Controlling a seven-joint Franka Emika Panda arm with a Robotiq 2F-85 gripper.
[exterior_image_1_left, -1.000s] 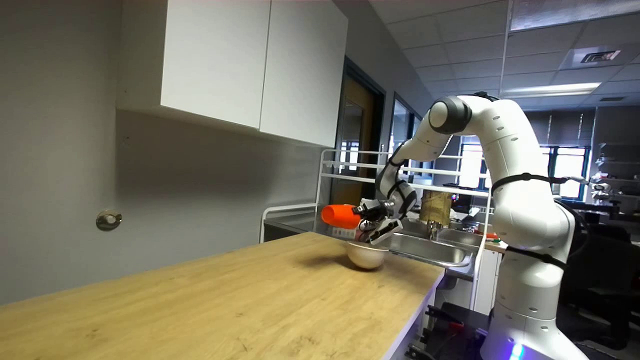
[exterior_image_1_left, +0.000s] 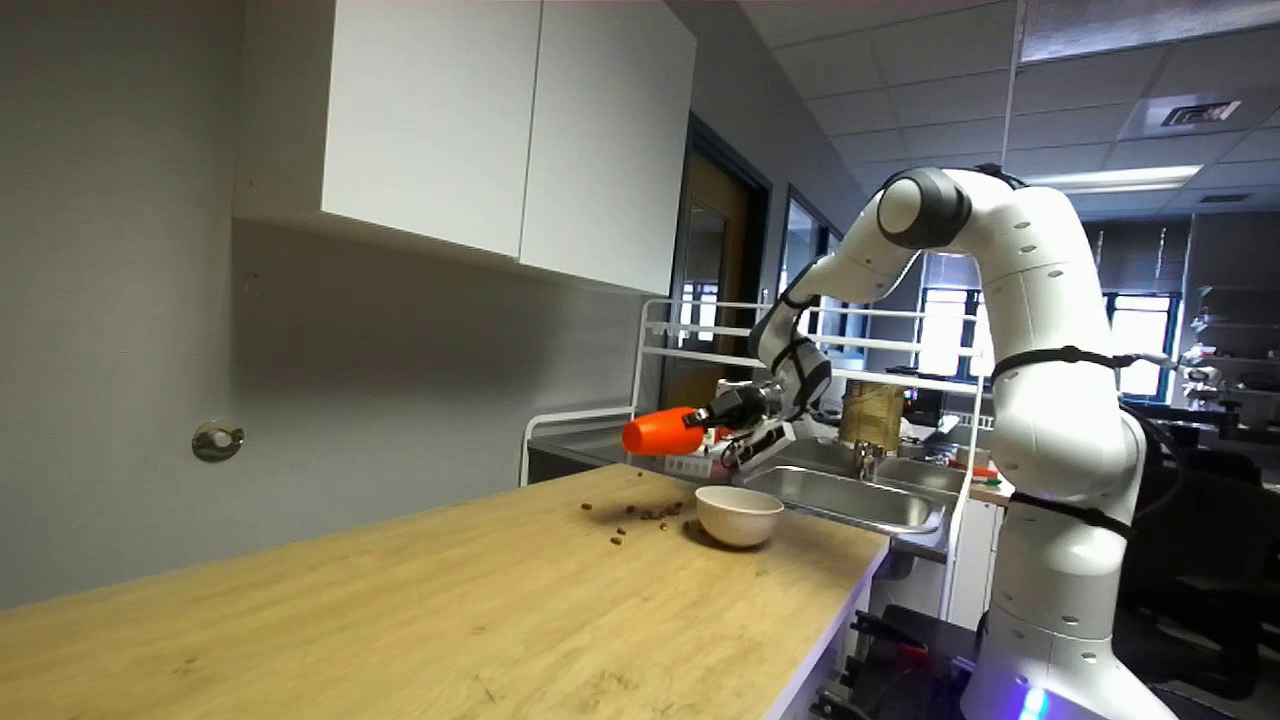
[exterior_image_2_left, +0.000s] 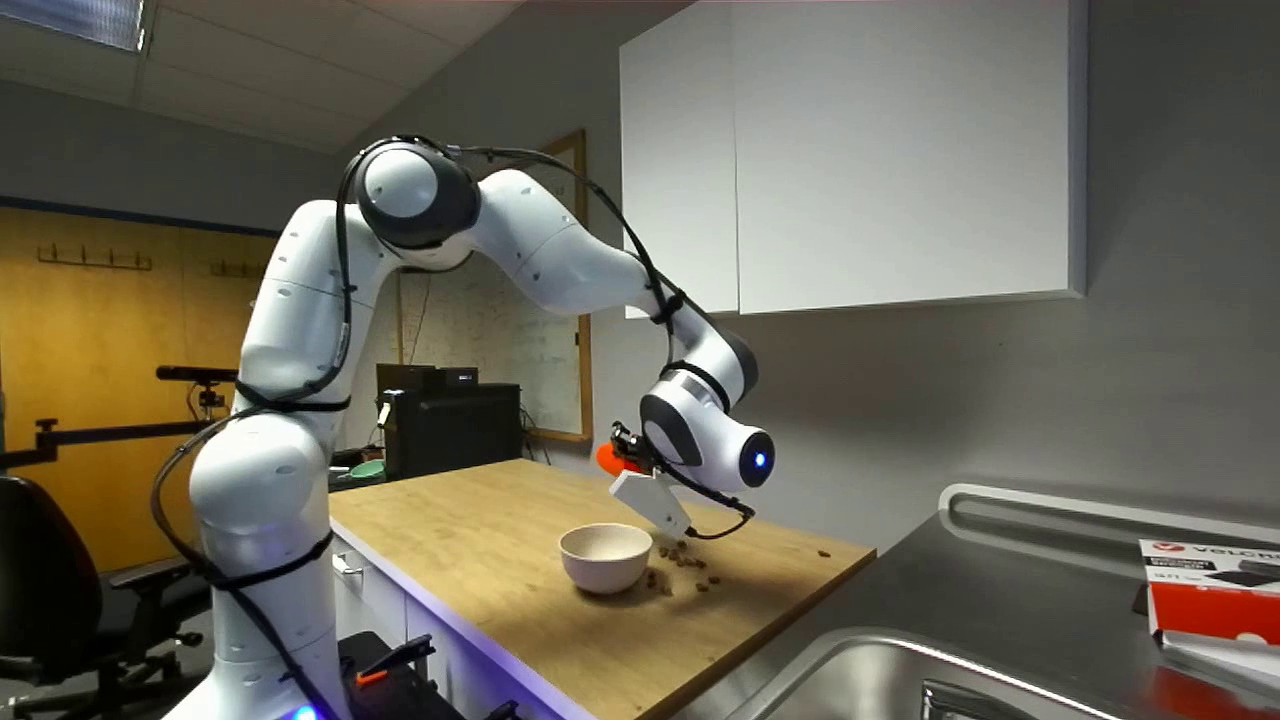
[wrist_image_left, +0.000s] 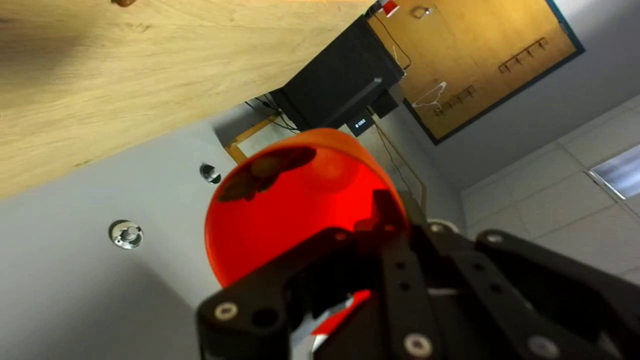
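Note:
An orange-red cup (exterior_image_1_left: 660, 433) is tipped on its side in the air, my gripper (exterior_image_1_left: 699, 419) shut on it. In the wrist view the cup (wrist_image_left: 288, 222) shows its open mouth, with a few brown pieces (wrist_image_left: 264, 171) inside along one wall. Below and beside it, a white bowl (exterior_image_1_left: 739, 521) stands upright on the wooden counter (exterior_image_1_left: 456, 588). Small brown pieces (exterior_image_1_left: 654, 514) lie scattered on the counter beside the bowl. In the second exterior view the arm mostly hides the cup (exterior_image_2_left: 612, 461). The inside of the bowl cannot be made out.
A metal sink (exterior_image_1_left: 840, 498) lies past the counter's end, with a white rack (exterior_image_1_left: 816, 373) around it. White cupboards (exterior_image_1_left: 504, 132) hang above on the wall. The counter's long stretch away from the bowl is clear.
Brown pieces now lie on the counter, which was bare there a second ago. The cup has shifted slightly left, tipping its mouth a little lower, and the arm no longer overlaps the bowl.

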